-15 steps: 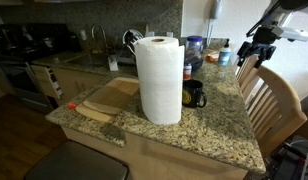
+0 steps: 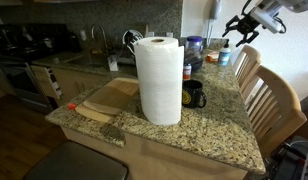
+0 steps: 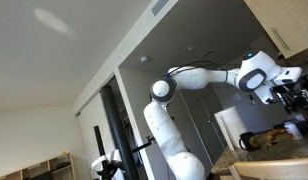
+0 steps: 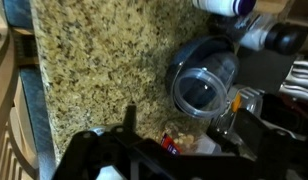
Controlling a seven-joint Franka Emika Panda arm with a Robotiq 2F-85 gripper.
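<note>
My gripper [image 2: 238,36] hangs in the air at the upper right of exterior view 1, above the far end of the granite counter. In the wrist view the gripper is open, its dark fingers [image 4: 125,128] spread apart with nothing held between them. Beneath it a clear round container [image 4: 203,86] appears to sit in or over a dark vessel on the counter. Colourful packets [image 4: 182,138] lie close by, partly hidden by the gripper. In exterior view 2 the gripper [image 3: 286,98] is small and dark at the right edge.
A paper towel roll [image 2: 159,82] stands near the counter's front, with a black mug [image 2: 194,95] beside it and a wooden board [image 2: 112,96] to its left. A bottle [image 2: 224,53] stands near the back. Chairs [image 2: 277,108] line the right edge. Bare granite [image 4: 94,60] shows left of the container.
My gripper has risen and shifted left in exterior view 1, away from the chairs and over the far end of the counter. The counter objects have not visibly moved.
</note>
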